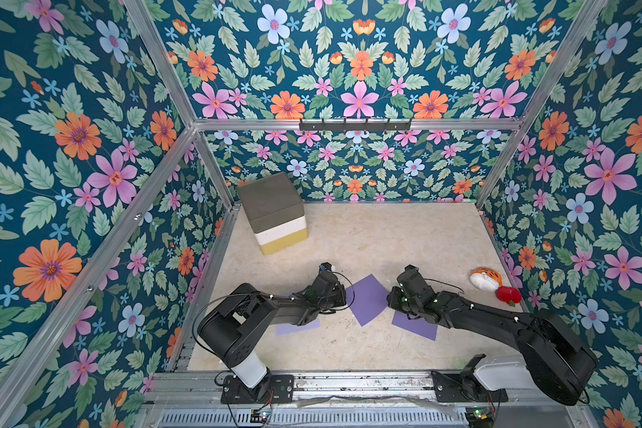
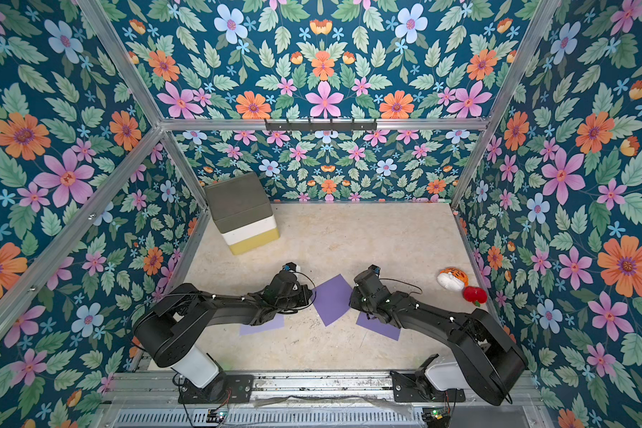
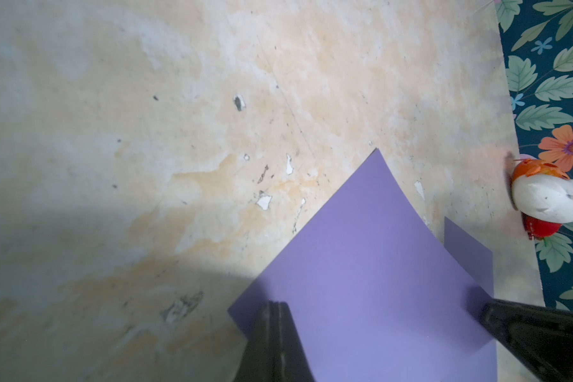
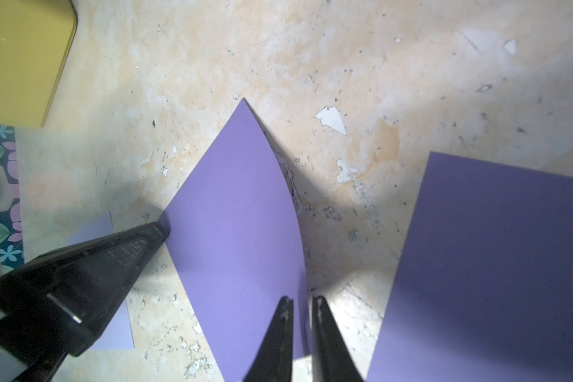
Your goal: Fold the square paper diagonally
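The square purple paper (image 1: pixel 367 299) lies cornerwise on the table between my two grippers. Its far corner points to the back, and no crease shows. In the left wrist view my left gripper is shut at the left corner of the paper (image 3: pixel 369 267); whether it pinches the sheet or presses on it I cannot tell. In the right wrist view, my right gripper is closed around the right corner. There the edge of the paper (image 4: pixel 242 216) rises in a curve, with a shadow on the table beneath.
A second purple sheet (image 1: pixel 415 326) lies under the right arm, a paler one (image 1: pixel 297 327) under the left. A box (image 1: pixel 272 214) stands at the back left; a white and orange toy (image 1: pixel 485 279) and a red one (image 1: pixel 508 295) sit far right. Behind the paper the table (image 1: pixel 392 235) is clear.
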